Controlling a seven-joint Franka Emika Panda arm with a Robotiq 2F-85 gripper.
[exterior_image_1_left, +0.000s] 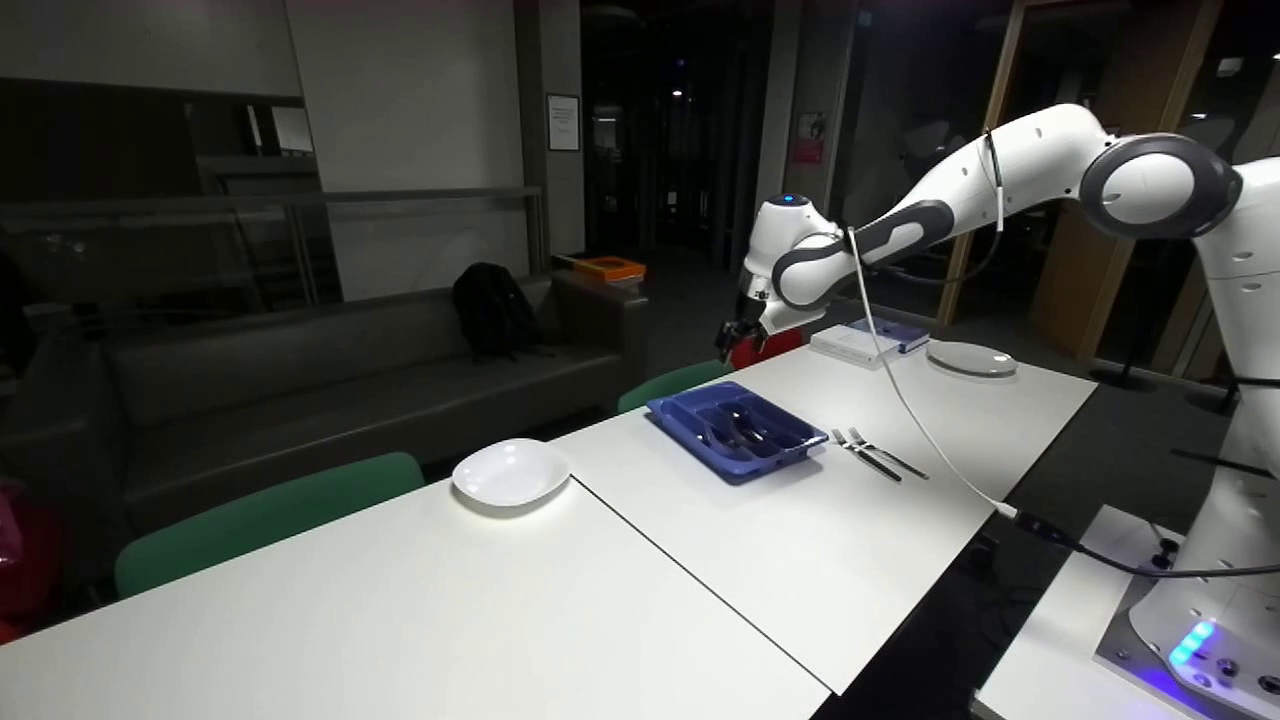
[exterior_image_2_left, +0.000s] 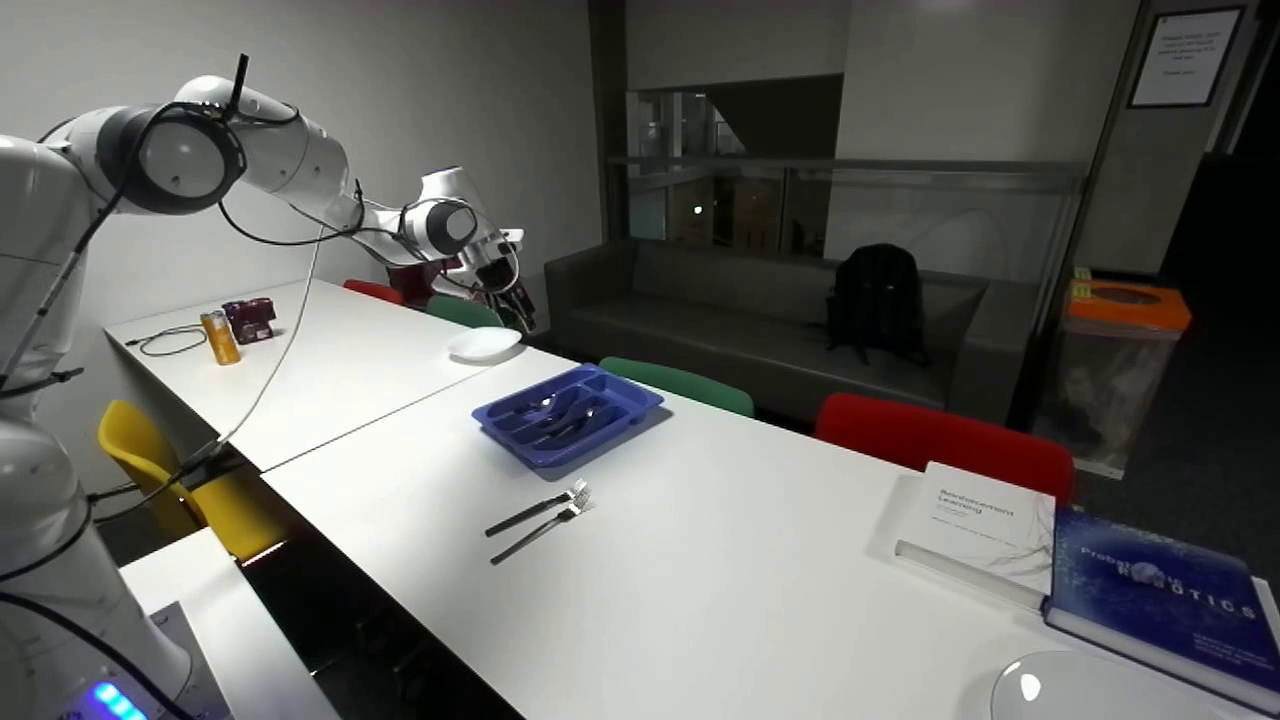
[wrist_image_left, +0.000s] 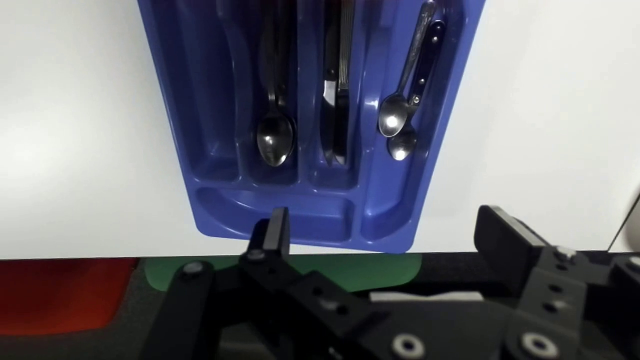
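Note:
A blue cutlery tray (wrist_image_left: 207, 120) fills the upper middle of the wrist view. Spoons (wrist_image_left: 275, 138) lie in one slot, knives (wrist_image_left: 333, 114) in the slot beside it, and two small spoons (wrist_image_left: 393, 114) in the outer compartment. My gripper is open above the tray's far end and the table edge, its fingers wide apart with nothing held. In the second exterior view two forks (exterior_image_2_left: 540, 522) rest side by side on the white table, outside the tray (exterior_image_2_left: 636, 398). The gripper (exterior_image_1_left: 732, 342) hangs well above the tabletop in the first exterior view.
A white bowl (exterior_image_1_left: 512, 473) sits beyond the table seam. Two books (exterior_image_2_left: 978, 528) and a grey plate (exterior_image_2_left: 1080, 690) occupy the opposite end. An orange can (exterior_image_2_left: 221, 338) stands on the far table. Chairs line the back edge; much of the tabletop is bare.

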